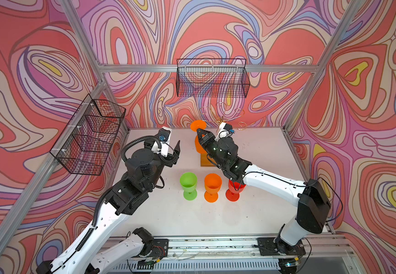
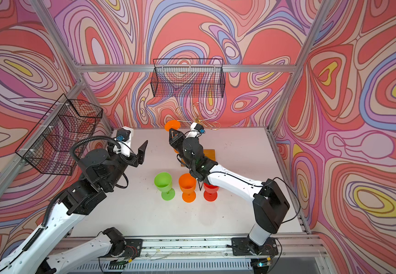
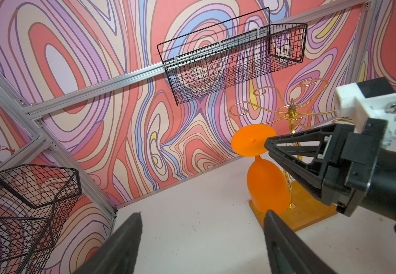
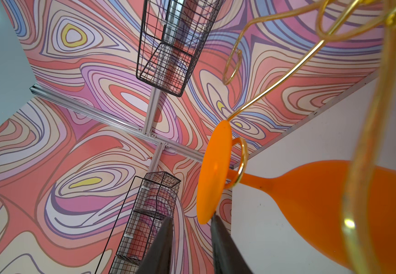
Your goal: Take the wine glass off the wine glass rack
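Observation:
An orange wine glass (image 3: 267, 182) hangs upside down from the left arm of the gold rack (image 4: 293, 70), its round foot (image 4: 215, 171) on top and tilted. In the right wrist view a gold hook still curls around the stem just below the foot. My right gripper is at the foot's right edge, its fingers (image 4: 159, 246) part open with a narrow gap. The foot's lower edge reaches to that gap; whether it touches the fingers, I cannot tell. My left gripper stands wide open over the table's left side, empty.
Green (image 1: 188, 182), orange (image 1: 213, 183) and red (image 1: 232, 194) glasses stand upright in a row in front of the rack's wooden base (image 3: 307, 207). Wire baskets hang on the back (image 1: 212, 82) and left (image 1: 90, 137) frames. The table's left-middle is bare.

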